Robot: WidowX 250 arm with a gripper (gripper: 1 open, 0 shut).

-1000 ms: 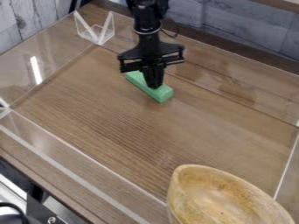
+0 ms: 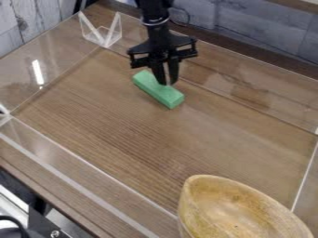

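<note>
A green rectangular block (image 2: 159, 90) lies tilted on the wooden table (image 2: 149, 158) in the upper middle of the camera view. My black gripper (image 2: 162, 61) hangs just above and behind the block's upper part, its arm coming from the back of the table. Whether its fingers are open or shut is hard to make out at this size.
A cream oval bowl (image 2: 236, 210) sits at the front right corner. Clear plastic-looking pieces are at the left edge and upper left. Most of the wooden surface around the block is free.
My gripper has moved back and upward, away from the block's front end. The block appears to lie nearly where it was, slightly shifted toward the back.
</note>
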